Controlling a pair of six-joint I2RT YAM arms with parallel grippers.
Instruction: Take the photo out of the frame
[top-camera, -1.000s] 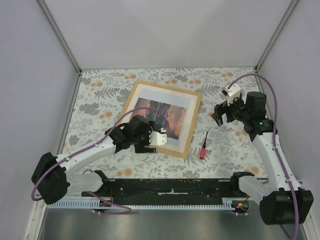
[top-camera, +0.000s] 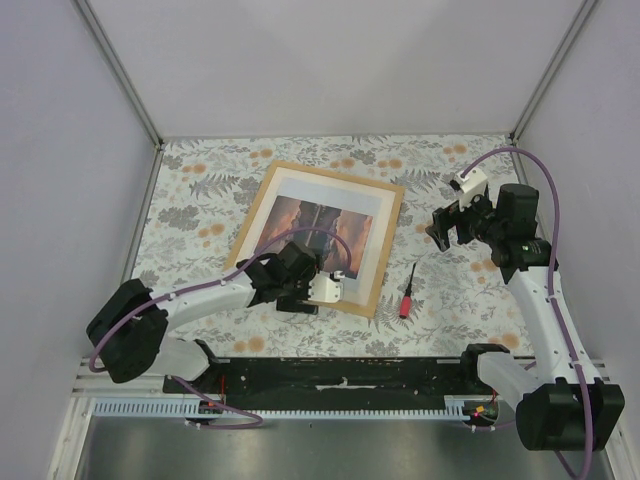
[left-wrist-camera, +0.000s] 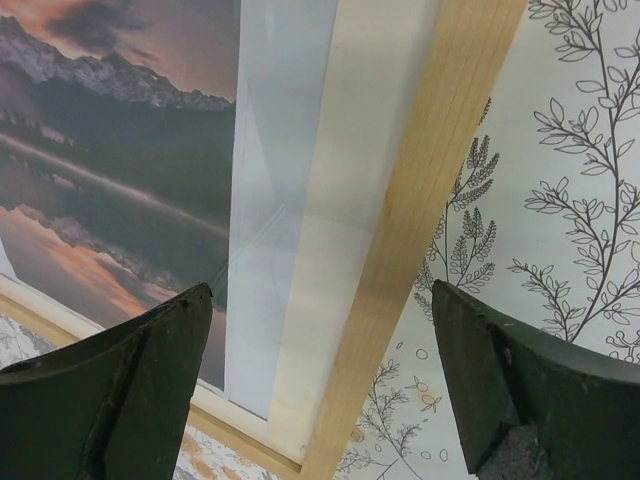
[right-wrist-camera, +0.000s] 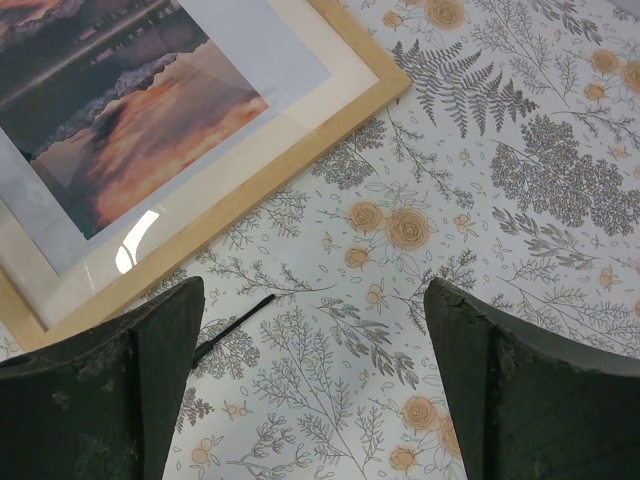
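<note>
The photo, a sunset over mountains and water, lies inside the flat wooden frame, with a pale mat around it. Over the frame's near edge hovers my left gripper, partly covering the picture from above. In the left wrist view its open fingers stand either side of the wooden edge, nothing gripped. My right gripper is open and empty above the patterned mat, right of the frame. The right wrist view shows a frame corner and part of the photo.
A screwdriver with a red handle lies just right of the frame; its dark shaft shows beside a right finger. The floral surface is clear behind and left of the frame. Walls bound the sides and back.
My left gripper has shifted a little to the right and toward the near side along the frame's near edge. The right gripper has moved very slightly right. Frame and screwdriver stay put.
</note>
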